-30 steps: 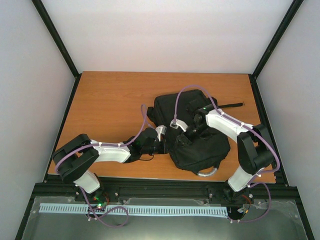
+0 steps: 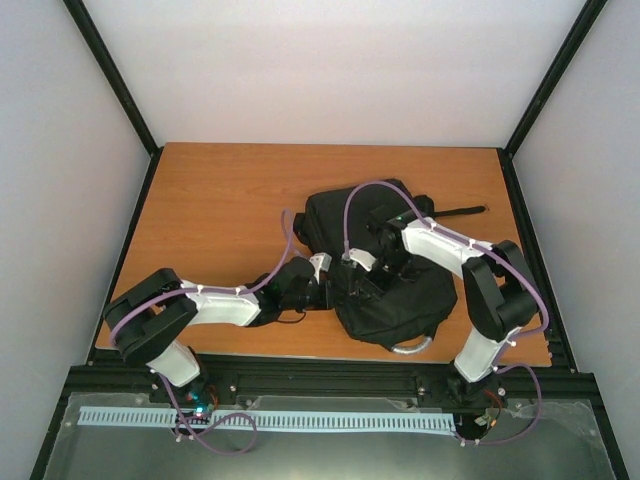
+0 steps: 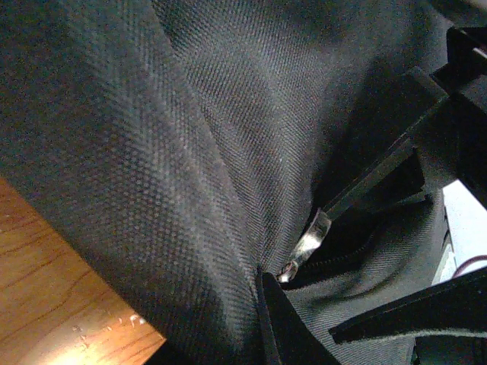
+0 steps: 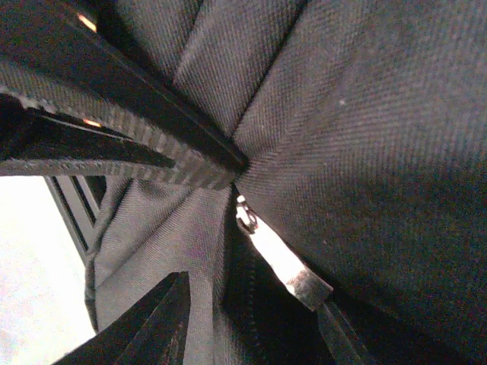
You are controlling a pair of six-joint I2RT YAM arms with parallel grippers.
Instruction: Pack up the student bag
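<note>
The black student bag (image 2: 400,305) lies flat on the table. At its left edge my left gripper (image 2: 332,297) is shut on the bag's fabric; in the left wrist view its fingers (image 3: 275,323) press into the cloth beside the zipper. My right gripper (image 2: 360,290) is over the bag, close to the left one. In the right wrist view its fingers (image 4: 169,319) stand apart. The silver zipper pull (image 4: 281,255) points down to the right, its end near the right-hand finger. In the left wrist view, the same zipper pull (image 3: 310,239) lies by the right gripper's upper finger.
A strap (image 2: 462,211) runs off the bag to the right. The bag's light handle loop (image 2: 410,347) lies near the front edge. Bare wooden table (image 2: 225,210) spans the left and back. The two grippers almost touch.
My right gripper has moved a little left and toward the front edge, near the left gripper. The left arm and the bag have barely moved.
</note>
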